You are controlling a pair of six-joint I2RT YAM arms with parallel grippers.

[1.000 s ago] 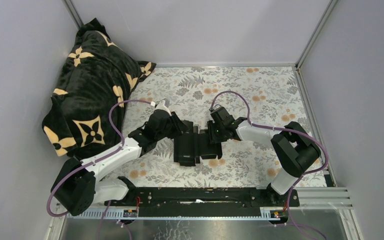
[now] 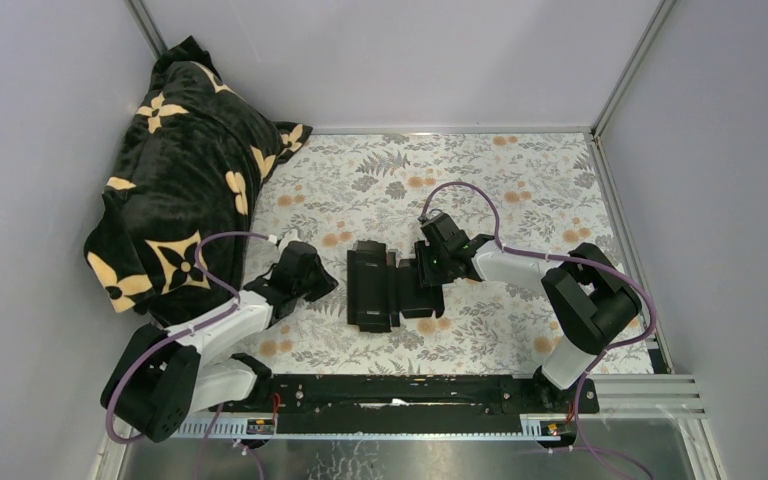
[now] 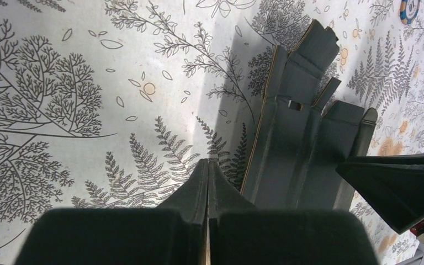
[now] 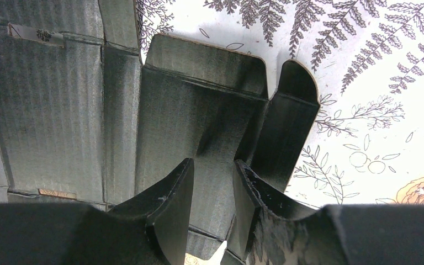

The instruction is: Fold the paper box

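Note:
The black paper box lies unfolded on the table, its creased panels side by side; in the right wrist view the end flap and the narrow side strip stand up somewhat. Left of it, clear of the cardboard, my left gripper is shut with nothing showing between its fingers. My right gripper is over the right-hand panel, beside the crease of the strip. Its fingertips stand some way apart, with panel visible in the gap. Whether they pinch any cardboard is unclear.
A dark patterned blanket is heaped at the left wall. Beyond the box, the flowered table cover is clear. A small round blue item shows at the upper right of the left wrist view.
My left gripper has drawn back leftward and slightly toward the front, from over the box's left panel to bare table. The box and right arm look still.

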